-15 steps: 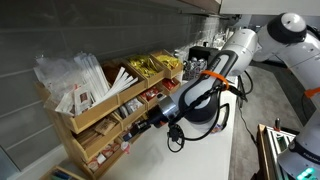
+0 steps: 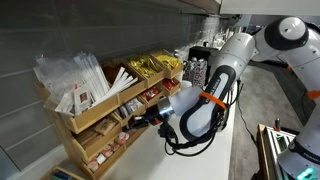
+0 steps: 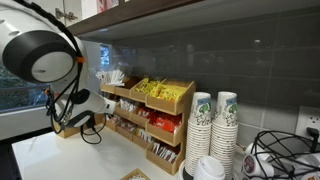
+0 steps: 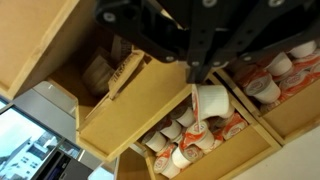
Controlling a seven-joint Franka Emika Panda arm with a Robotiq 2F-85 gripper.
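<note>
My gripper is shut, its dark fingers pointing down at a wooden bin in the wrist view. Right below the fingertips is a small white cup (image 4: 211, 102) with a red-marked label, tilted and higher in the view than the pile below it. Whether the fingertips pinch its thin rim or only sit against it cannot be told. More white-and-red cups (image 4: 188, 153) lie heaped in the same bin. In exterior view 1 the gripper (image 2: 130, 124) is at the front of the wooden shelf (image 2: 75, 124), too small to show what its fingers touch.
Wooden dividers (image 4: 253, 122) separate the bins; another bin of cups (image 4: 265, 86) lies to the right. Yellow packets (image 3: 152, 88) fill the upper shelf. Stacked paper cups (image 3: 200, 125) stand farther along. The white table (image 3: 85, 155) is largely clear in front.
The arm's links have swung lower in exterior view 1, uncovering more of the coffee pods behind. The gripper end stays close to the shelf front.
</note>
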